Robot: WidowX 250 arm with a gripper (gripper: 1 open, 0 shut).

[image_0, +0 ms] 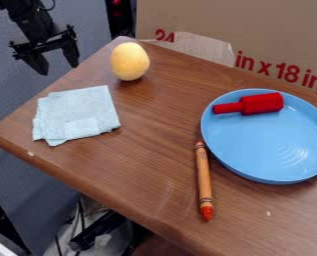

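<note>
My black gripper (pixel 54 58) hangs at the top left, off the table's left side, fingers pointing down and apart with nothing seen between them. On the wooden table lie a folded pale blue cloth (pixel 75 114), a yellow egg-shaped object (pixel 130 61), an orange crayon (pixel 204 181) with a red tip, and a blue plate (pixel 265 154) at the right, holding a red cylinder with a narrower handle (pixel 261 103).
A cardboard box (pixel 248 35) stands along the back of the table (pixel 134 180). The table's middle is bare. Its left edge drops to a grey floor with cables and hardware below.
</note>
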